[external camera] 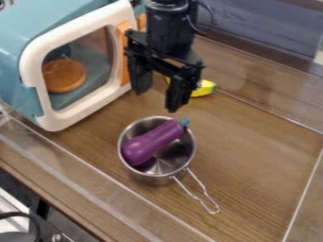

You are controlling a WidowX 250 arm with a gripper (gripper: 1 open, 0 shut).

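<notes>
My black gripper (165, 80) hangs open above the table, in front of a yellow banana (205, 90) that is partly hidden behind it. A purple eggplant (150, 145) lies in a steel pot (178, 161) with a wire handle, below the gripper in the view. A teal toy microwave (37, 28) with an orange item (64, 77) inside stands at the upper left.
The wooden table (252, 161) is clear to the right of the pot. A wall (271, 38) runs along the back. A dark cable and white object sit at the lower left.
</notes>
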